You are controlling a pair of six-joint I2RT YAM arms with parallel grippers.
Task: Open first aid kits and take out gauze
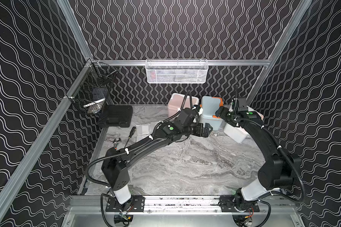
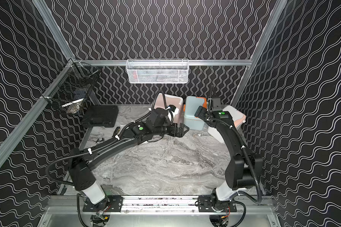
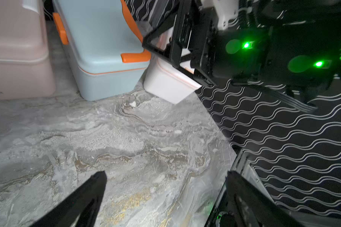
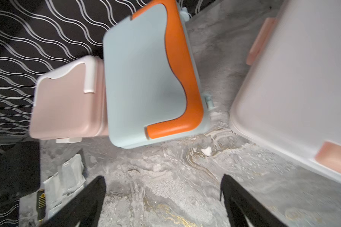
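Observation:
The light-blue box with orange trim (image 1: 212, 106) stands closed at the back, between a pink box (image 2: 166, 102) and a white box with peach trim (image 3: 172, 83). My left gripper (image 1: 207, 130) is open in front of the boxes, nothing between its fingertips in its wrist view. My right gripper (image 2: 200, 111) is over the right part of the blue box and the white box; its fingertips appear apart in its wrist view, but whether anything is between them is unclear. No gauze is identifiable; white flat packets (image 4: 70, 174) lie at the left.
A black case (image 1: 115, 113), screwdriver (image 1: 131, 132) and wrench (image 1: 116, 141) lie at the left. A white mesh basket (image 1: 176, 73) and a black wire basket (image 1: 94, 87) hang on the frame. The front middle of the table is clear.

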